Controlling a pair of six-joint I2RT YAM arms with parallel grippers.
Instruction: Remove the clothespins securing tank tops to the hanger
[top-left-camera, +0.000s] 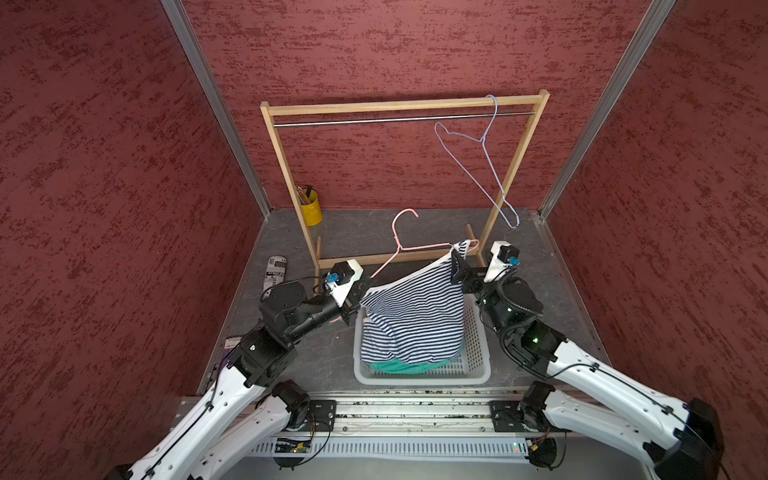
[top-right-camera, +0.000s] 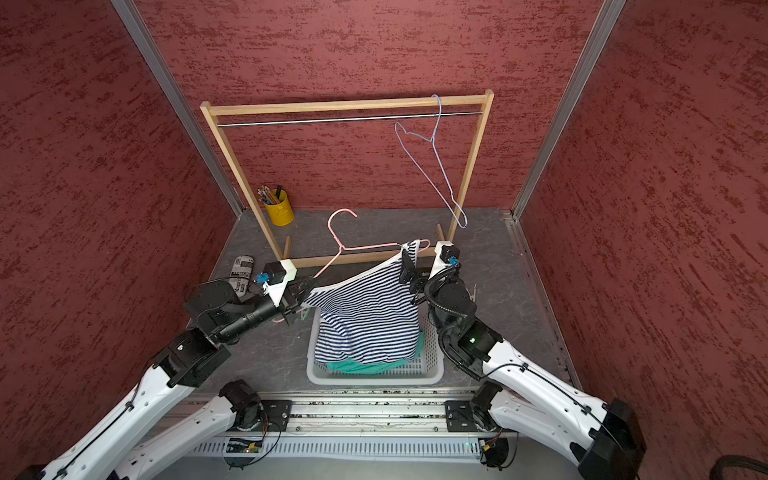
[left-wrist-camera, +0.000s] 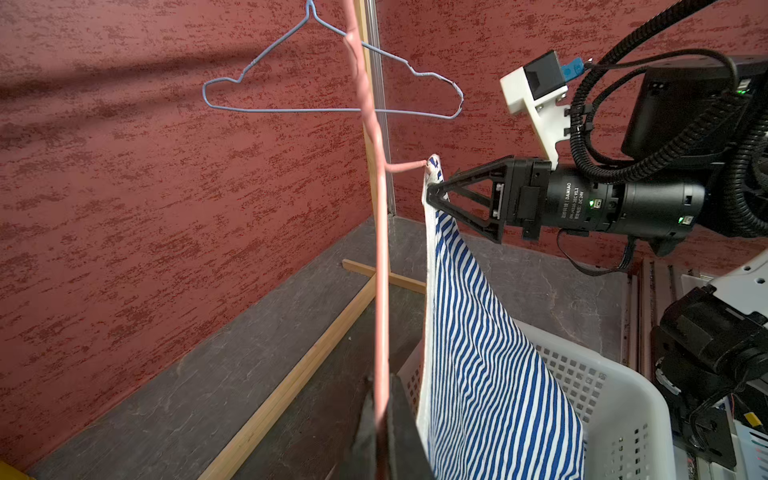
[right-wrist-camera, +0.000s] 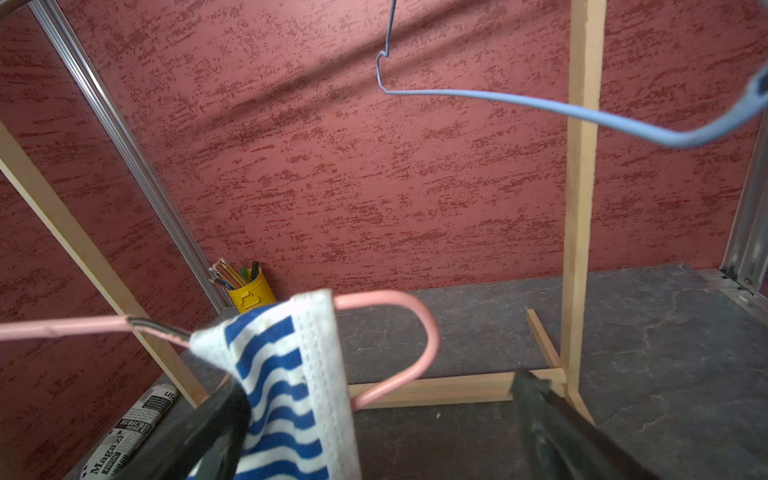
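A pink hanger (top-left-camera: 424, 247) is gripped by my left gripper, which is shut on its wire. A navy-and-white striped tank top (top-left-camera: 412, 312) hangs from the hanger's right end into the basket. My right gripper stands open at that end, one blurred finger beside the folded strap (right-wrist-camera: 280, 384); the pink loop shows between the fingers, further back. I cannot make out a clothespin at the strap.
A white basket (top-left-camera: 476, 356) with teal cloth sits below. A wooden rack (top-left-camera: 400, 105) stands behind, with a blue hanger (top-left-camera: 504, 196) on it. A yellow pen cup (top-left-camera: 312, 212) and rolled newspaper (top-left-camera: 274, 274) lie to the left.
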